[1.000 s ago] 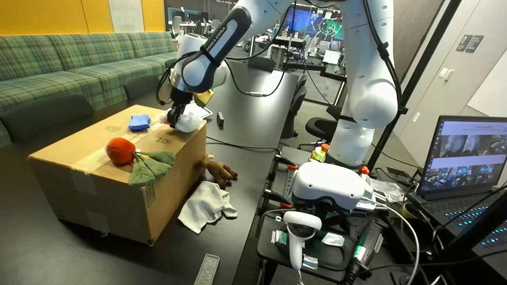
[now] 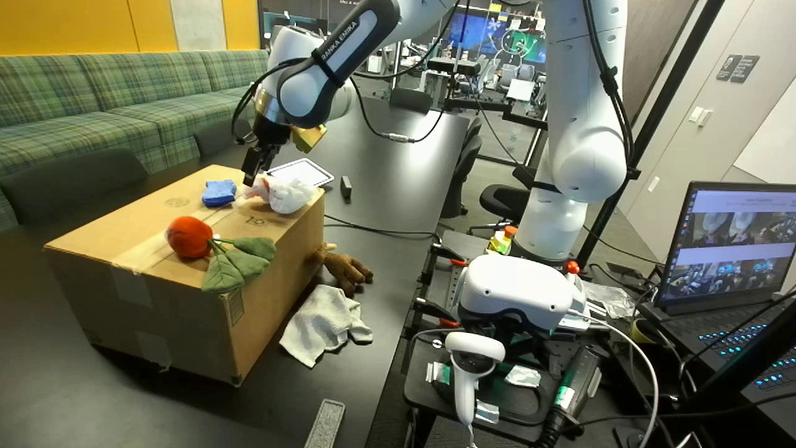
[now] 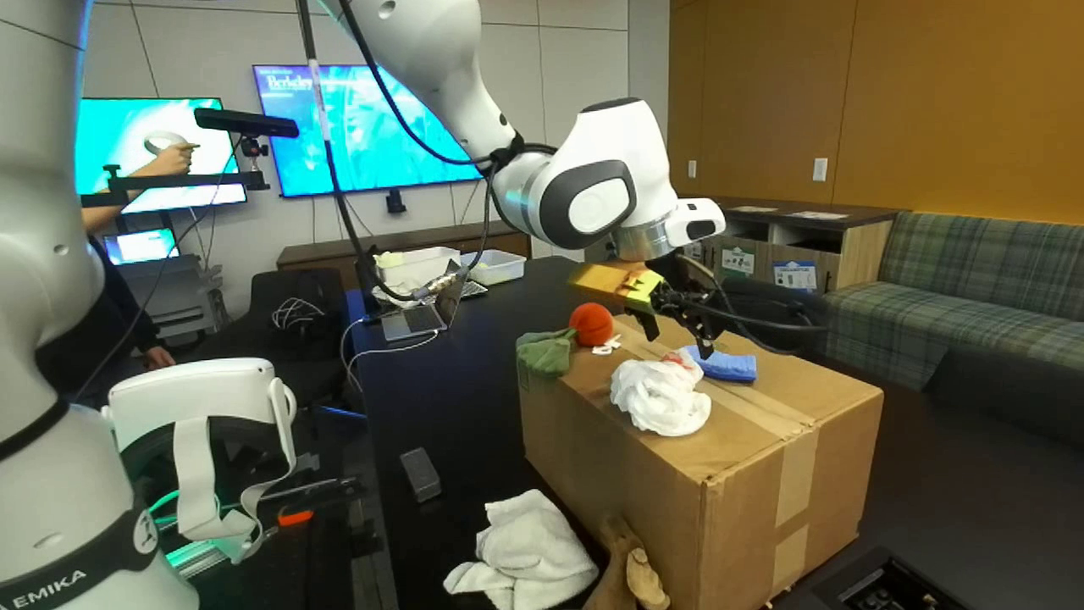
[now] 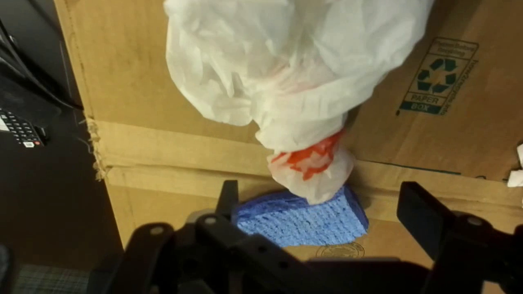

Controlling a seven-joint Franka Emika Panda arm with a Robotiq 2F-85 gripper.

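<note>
On top of the cardboard box lies a crumpled white plastic bag with a red print at its narrow end. In the wrist view that end of the bag overlaps the edge of a blue sponge. My gripper is open above the box, fingers wide apart, with the sponge and the bag's end below the gap. Nothing is held. In the second exterior view the gripper hangs just over the bag and sponge. An orange plush with green cloth leaves rests near the box's edge.
Beside the box on the dark table lie a grey-white cloth, a brown plush and a dark eraser-like block. A white tablet-like tray sits behind the box. The box's near left top is clear.
My gripper has risen and moved left, away from over the bag's bulk toward the sponge. The bag remains on the box, looking slightly fuller; the sponge and plush have stayed put.
</note>
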